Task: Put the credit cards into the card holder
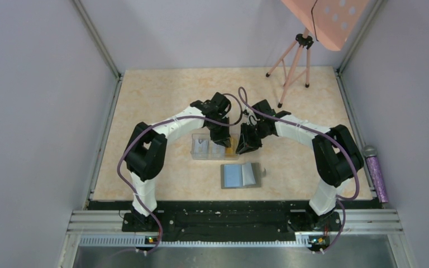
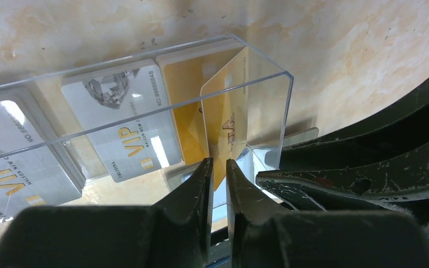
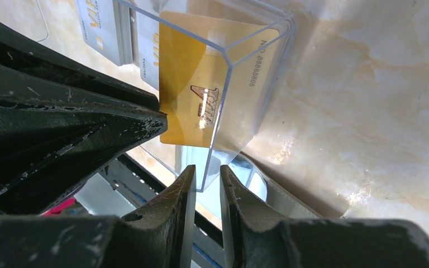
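A yellow card (image 2: 229,111) stands tilted off its stack in the end compartment of a clear box (image 1: 215,159). At that card's near edge is my left gripper, its fingertips a narrow gap apart and the card's lower part between them; whether they grip it does not show clearly. My right gripper is shut on the box's clear wall (image 3: 217,131) at the end corner. In front of the box the card holder (image 1: 242,187) lies open, grey outside with pale blue inner faces (image 1: 233,175).
White VIP cards (image 2: 125,120) fill the box's other compartments in stacks. A pink tripod (image 1: 299,58) stands at the back right and a purple cylinder (image 1: 376,178) at the right edge. Bare table lies left and right of the holder.
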